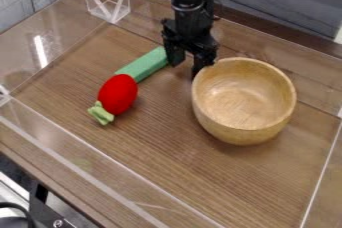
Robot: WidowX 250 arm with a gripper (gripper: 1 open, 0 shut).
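Observation:
My black gripper [185,52] reaches down from the top of the camera view, open, its fingertips beside the upper end of a green bar [140,73], left of a large wooden bowl [243,102]. A red oval object [118,95] with a pale green end lies to the lower left of the bar.
The wooden table [187,182] is clear across the front. A clear plastic stand [107,4] is at the back left, and the table's back edge runs behind the bowl at upper right.

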